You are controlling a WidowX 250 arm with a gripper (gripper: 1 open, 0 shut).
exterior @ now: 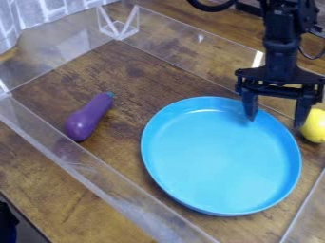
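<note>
My black gripper (277, 111) hangs at the upper right, over the back right edge of a round blue plate (219, 156), its two dark fingers spread apart. A yellow object (314, 127) sits beside the plate at the right edge, partly out of view and right by the right finger; whether they touch I cannot tell. A purple eggplant (87, 118) lies on the wooden surface left of the plate. Nothing shows held between the fingers.
Clear plastic walls (106, 187) border the wooden floor (140, 76). Bare wood lies behind and left of the plate. The arm covers part of the back right.
</note>
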